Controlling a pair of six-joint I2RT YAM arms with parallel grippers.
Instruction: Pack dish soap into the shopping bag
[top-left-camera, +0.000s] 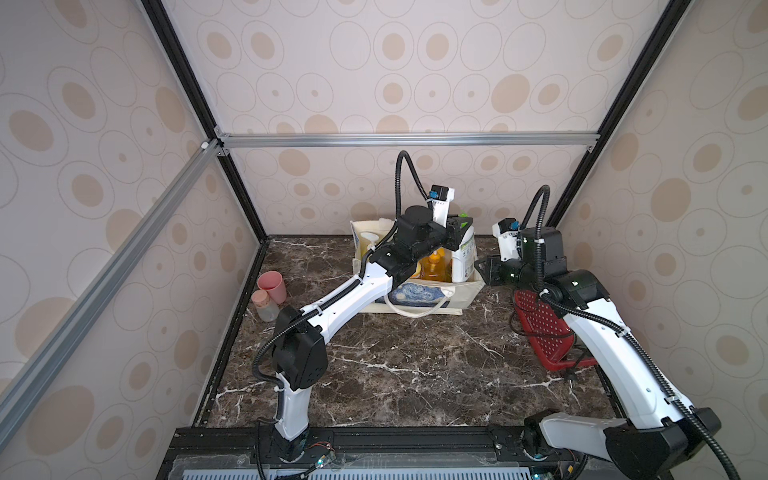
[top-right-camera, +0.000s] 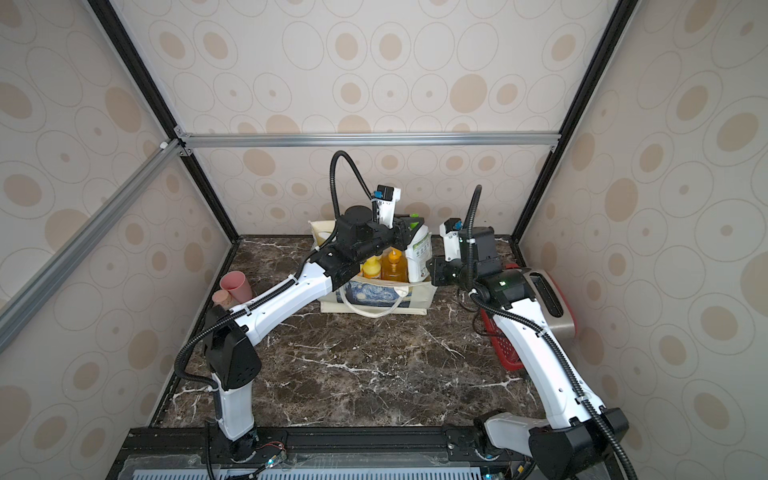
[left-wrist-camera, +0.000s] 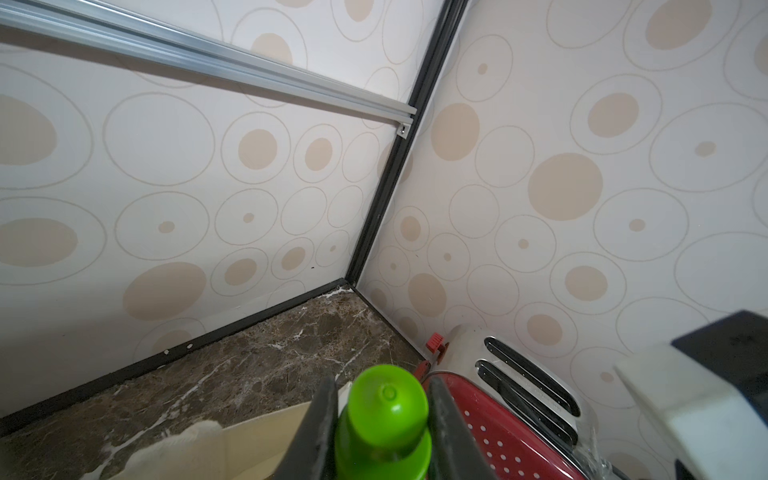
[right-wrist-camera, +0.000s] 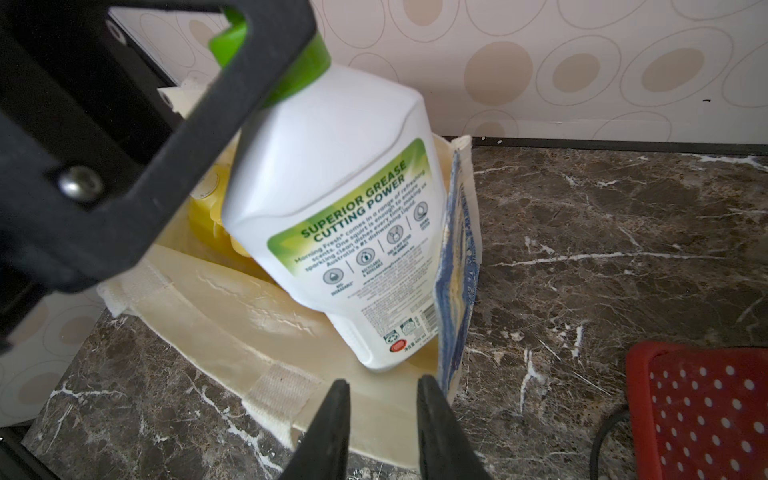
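The white dish soap bottle (right-wrist-camera: 352, 216) with a green cap (left-wrist-camera: 388, 408) hangs tilted, its base inside the mouth of the cream shopping bag (right-wrist-camera: 208, 304). My left gripper (top-left-camera: 457, 230) is shut on the bottle's cap end, above the bag. In the right wrist view the bottle stands close to the bag's right side wall, its base not shown resting on anything. At that right side is my right gripper, fingers apart, with the bag's edge seen between and beyond the tips; whether they touch it I cannot tell.
Yellow and amber bottles (top-right-camera: 393, 265) are in the bag. A toaster with a red, white-dotted side stands at the right. A pink cup (top-left-camera: 273, 285) and a small jar (top-left-camera: 265, 305) sit at the left. The front tabletop (top-left-camera: 400, 384) is clear.
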